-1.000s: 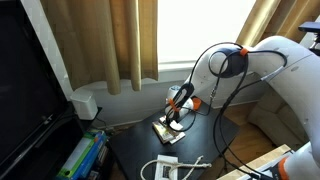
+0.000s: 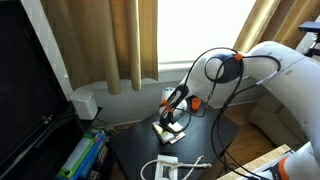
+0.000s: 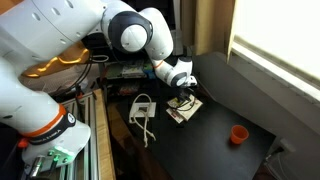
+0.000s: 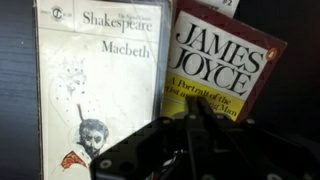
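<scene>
Two paperbacks lie side by side in the wrist view: a pale Shakespeare Macbeth [image 4: 100, 65] on the left and a maroon and yellow James Joyce book [image 4: 222, 62] on the right. Over the lower part of the Joyce book, the dark fingers of my gripper hide some of its cover. How far apart the fingers stand is too dark to tell. From outside, my gripper [image 3: 183, 96] points down just over the books [image 3: 184, 110] on the dark table. Whether it touches them cannot be made out.
An orange-red cup [image 3: 239, 134] stands apart from the books. A white box with a cable [image 3: 143, 110] lies toward the robot's side. More books [image 2: 76, 156] are at the table's left edge. Much of the dark tabletop [image 3: 200, 150] is bare.
The arm's hand has shifted slightly left and down in exterior view 1, staying over the books. The books and cup appear unmoved.
</scene>
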